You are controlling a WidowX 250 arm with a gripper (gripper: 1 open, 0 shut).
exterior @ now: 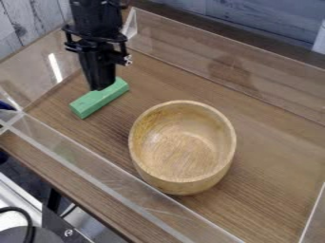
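My gripper (94, 63) hangs at the upper left over the wooden surface, its narrow tip pointing down, shut, with nothing visible between its fingers. A green rectangular block (99, 98) lies on the surface just below the tip, set diagonally. To the right of the block, a large empty wooden bowl (181, 144) rests on the surface.
Transparent walls (76, 171) edge the surface along the lower left. The wooden surface (241, 66) is clear behind and to the right of the bowl. A dark cable shows at the bottom left corner.
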